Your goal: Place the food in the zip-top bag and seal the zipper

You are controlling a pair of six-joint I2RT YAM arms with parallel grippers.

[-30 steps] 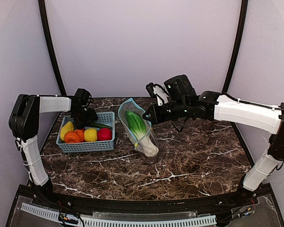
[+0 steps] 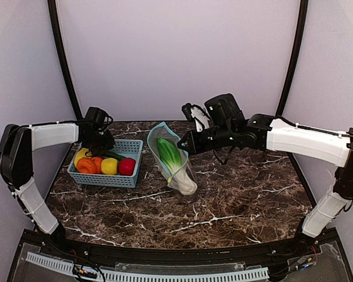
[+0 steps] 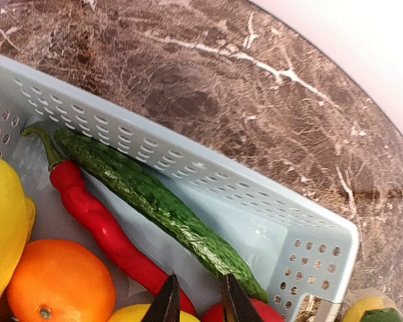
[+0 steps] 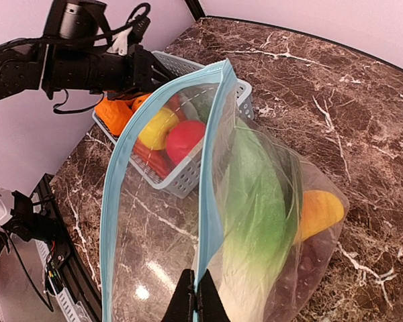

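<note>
The zip bag (image 2: 173, 161) holds a bok choy (image 2: 167, 155); the right wrist view also shows something yellow-orange (image 4: 319, 215) through its plastic. My right gripper is shut on the bag's blue-edged top. In the blue basket (image 2: 106, 181) my left gripper is over the food, low at the bottom of its view; whether it grips anything is unclear. Around it are a red chili (image 3: 104, 221), a cucumber (image 3: 164, 208), an orange (image 3: 57, 288), a yellow pepper (image 3: 0, 221) and a red round item (image 2: 126, 166).
The marble table (image 2: 235, 200) is clear in front and at right. Pale walls stand behind and at both sides. The basket sits at the left, just beside the bag.
The left arm has shifted slightly left and up. The basket moved slightly left and back from one second ago. The right arm and bag are still.
</note>
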